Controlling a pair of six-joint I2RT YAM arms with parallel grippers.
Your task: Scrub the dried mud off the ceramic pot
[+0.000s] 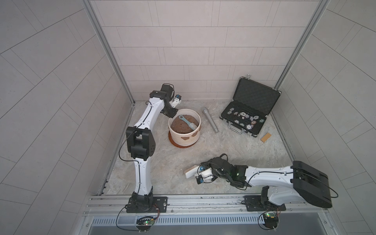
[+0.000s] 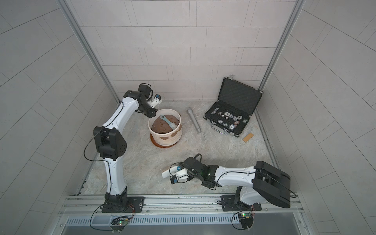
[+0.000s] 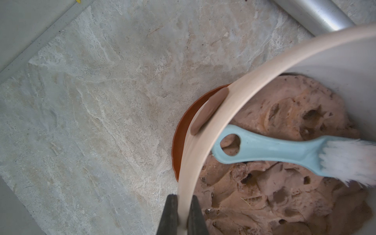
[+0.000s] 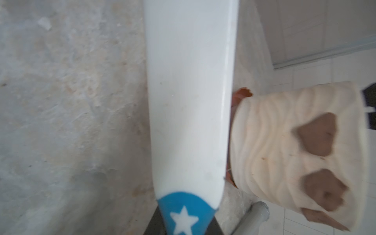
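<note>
The cream ceramic pot (image 1: 184, 139), full of brown soil, stands upright on an orange saucer (image 3: 181, 141). Brown mud patches (image 4: 319, 134) mark its ribbed outer wall in the right wrist view. My left gripper has one finger on each side of the pot's rim and is shut on it. Well in front of the pot, low over the table, my right gripper is shut on the blue, starred end of a white brush (image 4: 190, 98). The brush is apart from the pot; its bristles are hidden in the right wrist view.
A light-blue brush (image 3: 274, 150) with white bristles lies on the soil. Right of the pot rests a grey metal tube (image 1: 210, 119). An open black case (image 1: 244, 117) with several round pieces and a tan block (image 1: 266, 137) are at the right. The table's centre is clear.
</note>
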